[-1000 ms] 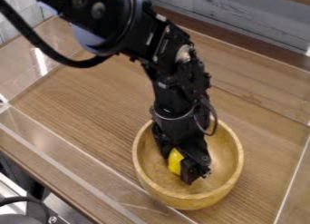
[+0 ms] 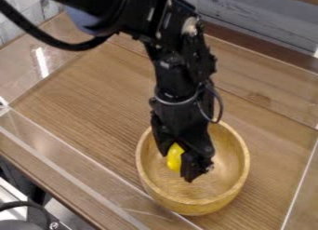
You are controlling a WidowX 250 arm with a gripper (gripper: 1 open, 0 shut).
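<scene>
My black gripper [image 2: 184,157] reaches down from the top into a beige bowl [image 2: 211,195] on the wooden table. A yellow object [image 2: 173,159] lies inside the bowl between or just behind the fingers. Whether the fingers hold it cannot be told, as the gripper partly hides it.
The table [image 2: 87,94] is clear to the left of and behind the bowl. A white wall and ledge run along the back right. Dark cables show at the lower left, off the table's edge.
My gripper has risen slightly from lower in the bowl. The yellow object now shows a little higher in the view.
</scene>
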